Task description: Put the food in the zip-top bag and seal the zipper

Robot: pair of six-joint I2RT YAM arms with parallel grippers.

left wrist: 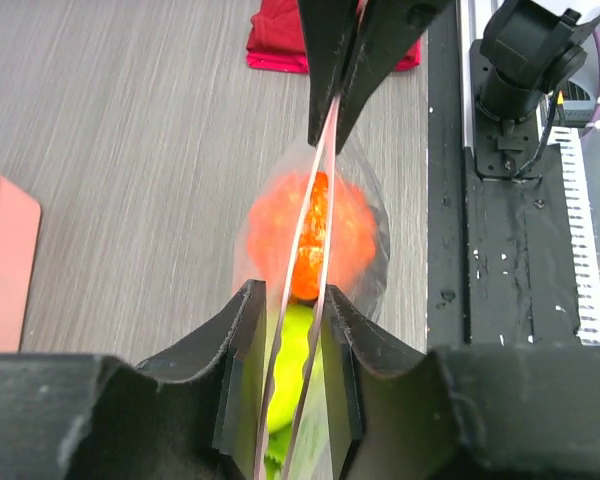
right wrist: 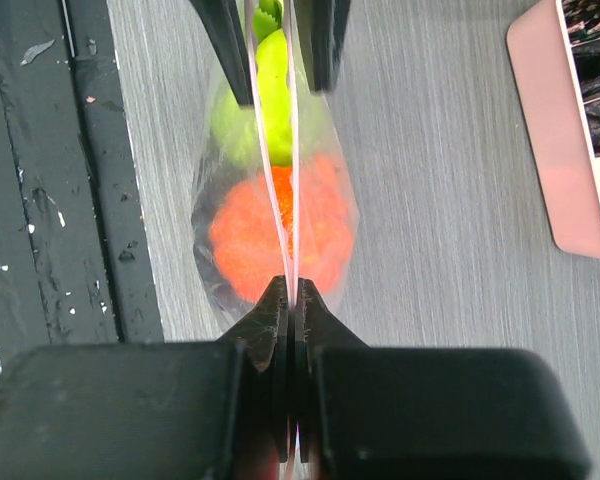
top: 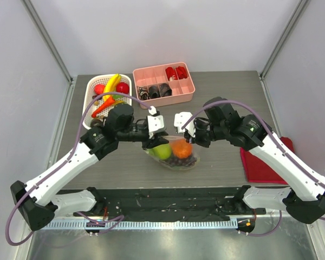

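Observation:
The clear zip bag (top: 179, 160) hangs low over the table, holding a green fruit (top: 162, 151), an orange one (top: 182, 149) and dark items. Its pink-edged top runs between my grippers. My right gripper is shut on one end of the bag's zipper. My left gripper is at the other end, fingertips slightly apart around the two zipper strips; whether it grips them I cannot tell.
A white basket of produce (top: 87, 105) stands back left, a pink compartment box (top: 162, 99) at the back centre, and a red cloth (top: 262, 166) at the right. The table's front edge runs just below the bag.

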